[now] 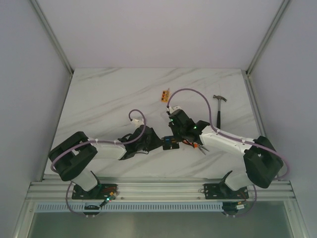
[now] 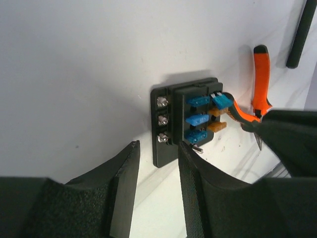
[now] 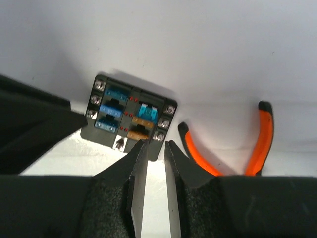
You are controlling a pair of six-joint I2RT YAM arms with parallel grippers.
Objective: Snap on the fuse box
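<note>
The black fuse box [image 2: 163, 148] lies flat on the marble table, with blue and orange fuses and screw terminals. In the right wrist view the fuse box [image 3: 129, 114] has a cyan piece among its fuses. My left gripper is low at the box's left side; nothing is held between its fingers. My right gripper is above the box and orange-handled pliers; how far its fingers stand apart is hard to judge. In the top view the box [image 1: 170, 145] is partly hidden by the right arm.
Orange pliers [image 3: 262, 141] lie beside the box. A hammer [image 1: 219, 111] lies at the right, and a yellow tool [image 1: 165, 95] farther back. The left of the table is clear.
</note>
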